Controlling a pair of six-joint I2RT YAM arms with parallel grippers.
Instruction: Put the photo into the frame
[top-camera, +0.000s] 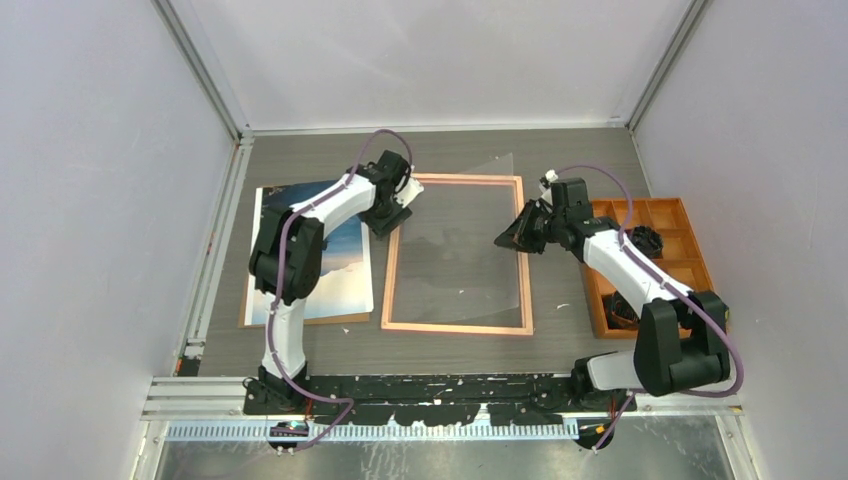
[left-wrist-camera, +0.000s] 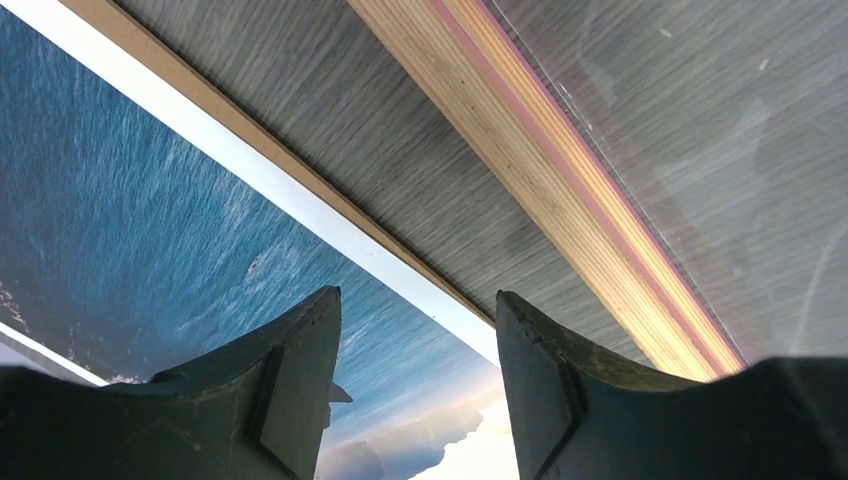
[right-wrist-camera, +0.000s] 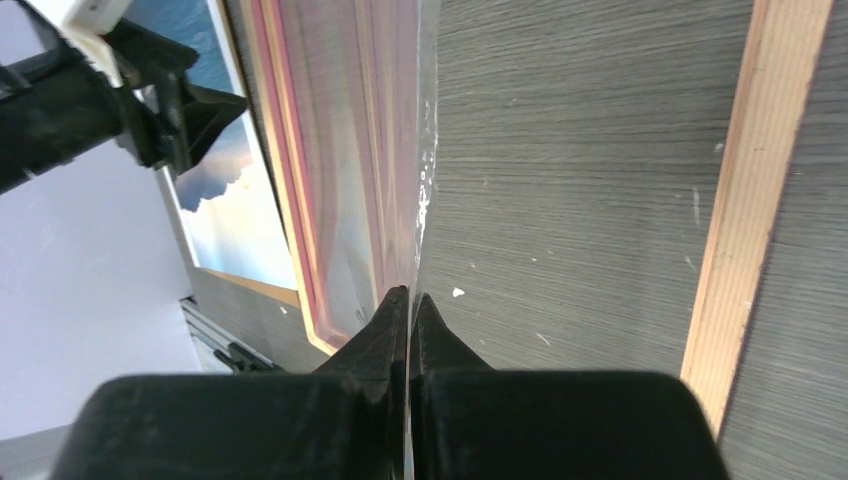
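Observation:
The wooden frame (top-camera: 388, 280) lies flat in the middle of the table. A clear sheet (top-camera: 455, 265) rests over its opening, its right side lifted, and my right gripper is shut on that edge. To the left lies the photo (top-camera: 345, 285), a blue sea and pale sky with a white border, on a brown backing board (top-camera: 340, 319). Above the photo's right border my left gripper stands open, its fingertips apart with nothing between them. The left arm hides part of the photo in the top view.
An orange compartment box (top-camera: 665, 212) with dark items stands at the right, partly under the right arm. Bare grey table (top-camera: 575, 345) shows between frame and box. A narrow bare strip separates photo and frame.

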